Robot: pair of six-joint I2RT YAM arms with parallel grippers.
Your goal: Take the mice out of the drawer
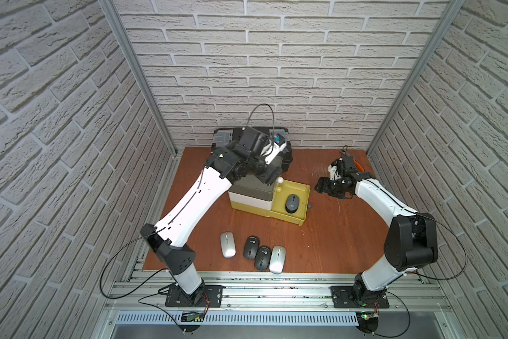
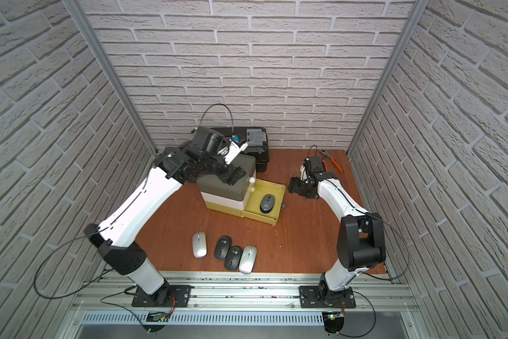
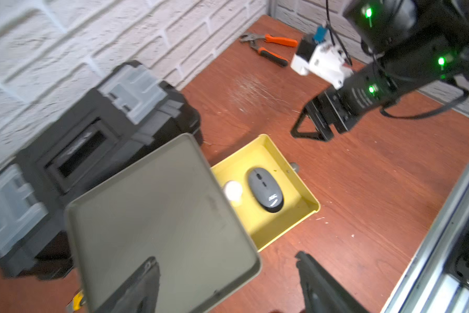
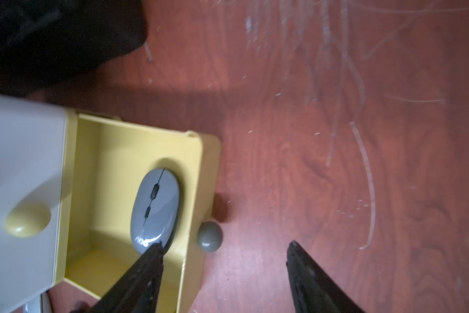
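Observation:
One dark grey mouse (image 1: 292, 203) lies in the pulled-out yellow drawer (image 1: 290, 219) of a small cabinet. In the right wrist view the same mouse (image 4: 155, 208) rests near the drawer's front wall, with a grey knob (image 4: 209, 236) outside that wall. My left gripper is open and empty above the cabinet top (image 3: 156, 219). Right of the drawer, over the table, my right gripper holds nothing; its fingers are apart. On the table in front lie several mice, among them a white mouse (image 1: 227, 244) and a dark mouse (image 1: 251, 247).
Behind the cabinet stands a black toolbox (image 3: 106, 135). Orange-handled pliers (image 2: 333, 162) lie at the back right. The upper drawer, with a pale knob (image 2: 252, 180), is closed. Bare table (image 1: 344, 237) stretches across the right front.

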